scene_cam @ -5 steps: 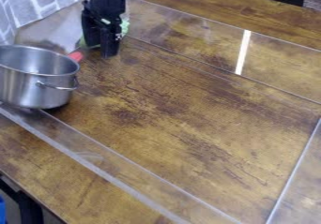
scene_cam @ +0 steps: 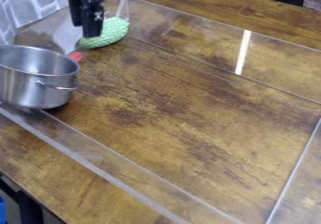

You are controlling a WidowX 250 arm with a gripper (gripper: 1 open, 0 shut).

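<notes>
The black gripper (scene_cam: 88, 23) hangs at the upper left, above and just left of a pale green textured cloth or sponge (scene_cam: 107, 33); whether its fingers are open or shut is not clear. A red handle (scene_cam: 74, 56) pokes out behind a steel pot (scene_cam: 36, 82) at the left edge, below the gripper.
The wooden table (scene_cam: 189, 125) is clear across the middle and right. Transparent strips or panels run along its sides. A pale wall or backdrop stands at the back left.
The gripper has moved left and up, away from the green item, which now shows more fully. The pot has not visibly moved.
</notes>
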